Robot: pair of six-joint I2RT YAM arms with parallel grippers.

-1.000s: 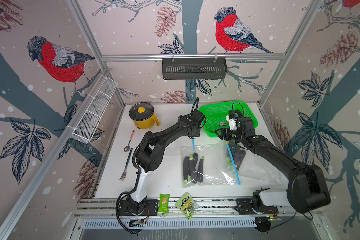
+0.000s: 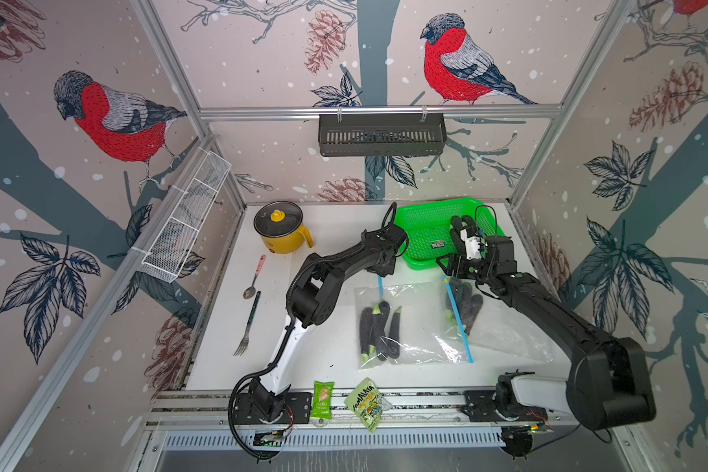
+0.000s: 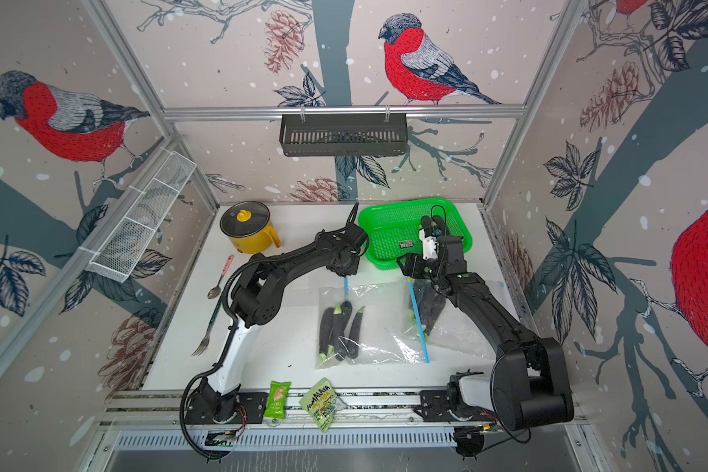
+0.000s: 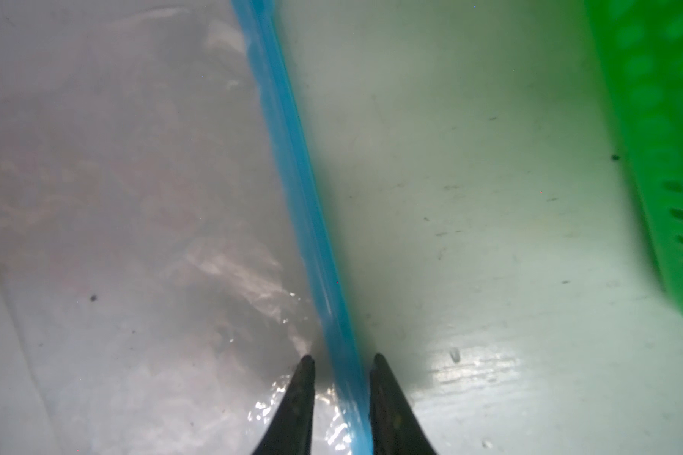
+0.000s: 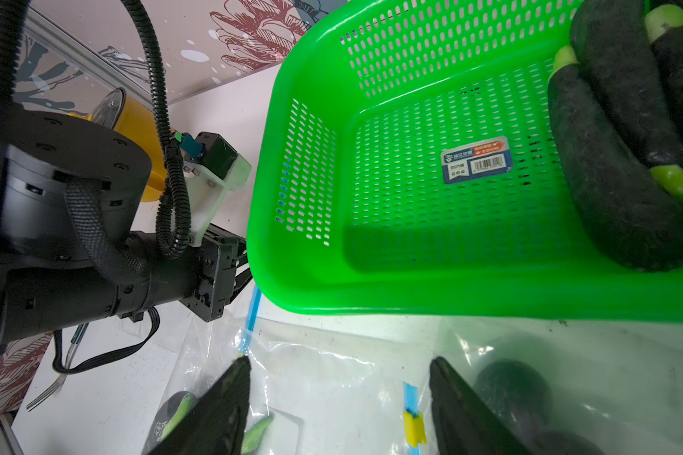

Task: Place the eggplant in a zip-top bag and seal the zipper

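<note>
My left gripper stands part open over a bag's blue zipper strip (image 4: 303, 197), which runs between its fingers; contact cannot be told. In the top left view, that strip shows just below the gripper. A clear bag (image 2: 424, 303) with a blue zipper (image 2: 458, 318) along its right edge lies at front centre. Several dark eggplants (image 2: 380, 334) show at its left part. More eggplants (image 2: 473, 306) lie under clear plastic to the right. My right gripper is open and empty above the bags, by the basket's front rim; a yellow slider (image 5: 414, 429) shows below it.
Behind the bags stands a green basket (image 5: 432, 295) with several eggplants (image 5: 614, 167) at its right end. At left are a yellow pot (image 2: 279, 236), a spoon (image 2: 251, 283) and a fork (image 2: 246, 334). Small packets (image 2: 322, 399) lie at the front edge.
Both arms have shifted right. The left gripper has also come slightly lower and nearer to the front, over the blue strip; the right has moved a little forward. Bags and eggplants look unmoved.
</note>
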